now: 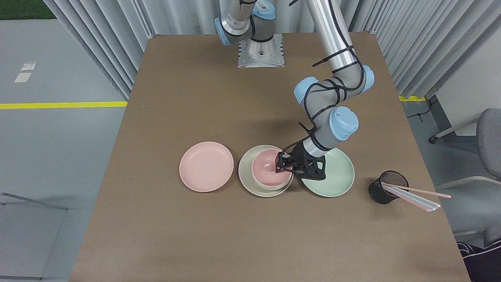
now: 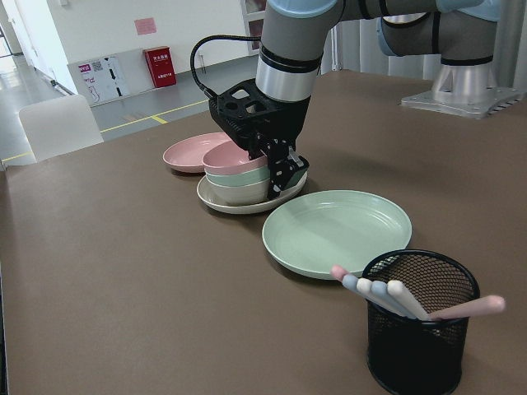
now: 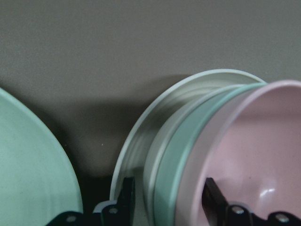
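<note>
A pink bowl [image 1: 267,167] tops a stack with a mint bowl [image 2: 221,179] and a cream bowl [image 2: 240,195], resting on a cream plate [image 1: 253,183]. My gripper is down at the stack's rim, its fingers apart: one inside the pink bowl, the other outside the bowls over the cream plate, with the rims between them. It looks open; contact is unclear. A mint plate [image 1: 328,181] lies beside the stack, a pink plate [image 1: 206,167] on the other side.
A black mesh cup [image 2: 412,354] holding several pastel utensils stands near the table's right edge. The front and far left of the table [image 1: 263,239] are clear.
</note>
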